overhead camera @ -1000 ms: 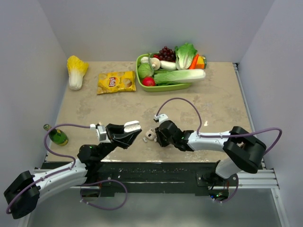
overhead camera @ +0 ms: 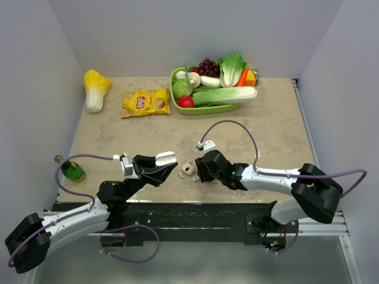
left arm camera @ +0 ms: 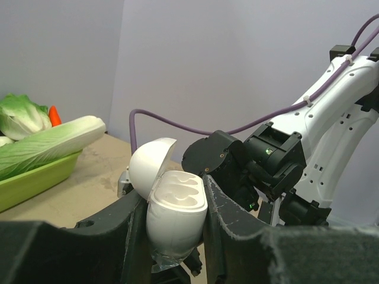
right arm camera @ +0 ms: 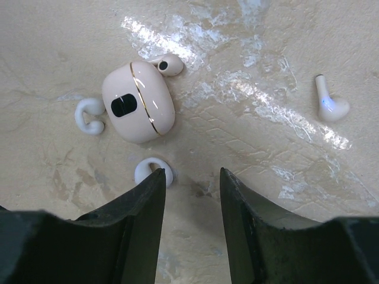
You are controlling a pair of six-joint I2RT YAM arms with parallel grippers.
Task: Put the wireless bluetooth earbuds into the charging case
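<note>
My left gripper is shut on a white charging case (left arm camera: 177, 213), held up with its lid open. In the top view it hangs over the front left of the table. My right gripper is above the table, its fingers apart and empty. Below it in the right wrist view lie a white curved piece (right arm camera: 143, 173), another (right arm camera: 83, 115), a closed cream case (right arm camera: 124, 124) with an earbud (right arm camera: 170, 65) beside it, and a white earbud (right arm camera: 333, 107) to the right.
A green basket of vegetables (overhead camera: 207, 108), a chips bag (overhead camera: 145, 103) and a napa cabbage (overhead camera: 96, 92) are at the back. A green bottle (overhead camera: 73, 169) lies at the left edge. The table's right part is clear.
Over the last second my right arm has moved slightly right, uncovering more of the small items beside the cream case. The left gripper has not visibly moved.
</note>
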